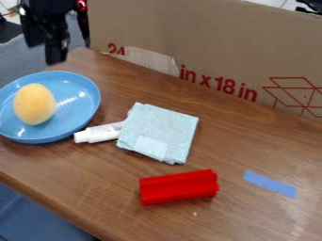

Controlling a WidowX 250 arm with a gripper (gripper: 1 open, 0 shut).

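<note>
My black gripper [48, 40] hangs at the top left, above the back of the blue plate [78, 105], its fingers apart and blurred. On the plate rests a yellow oval object [36, 102]. A white tube [98, 134] lies beside the plate, next to a folded light-blue cloth [160, 127]. A red block [178, 186] lies toward the front.
A cardboard box [220, 47] stands along the back of the wooden table [126, 207]. A blue strip [269, 184] lies at the right. The table is bare at front left and around the strip.
</note>
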